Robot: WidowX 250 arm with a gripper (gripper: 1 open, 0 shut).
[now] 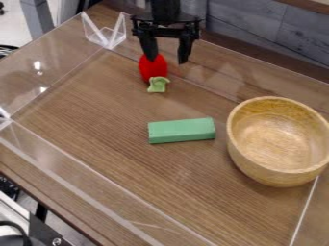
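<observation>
The black gripper [166, 48] hangs at the top centre, its fingers apart and raised just above and behind a red object [153, 67]. That red object, rounded and tapering, rests on the wooden table [90, 135], with a small green piece [158, 85] at its front end. Nothing shows between the fingers.
A green block [182, 130] lies in the middle of the table. A large tan bowl [276, 141] stands at the right. A clear plastic item [103, 29] is at the back left. A wall runs along the back; the front and left of the table are mostly bare.
</observation>
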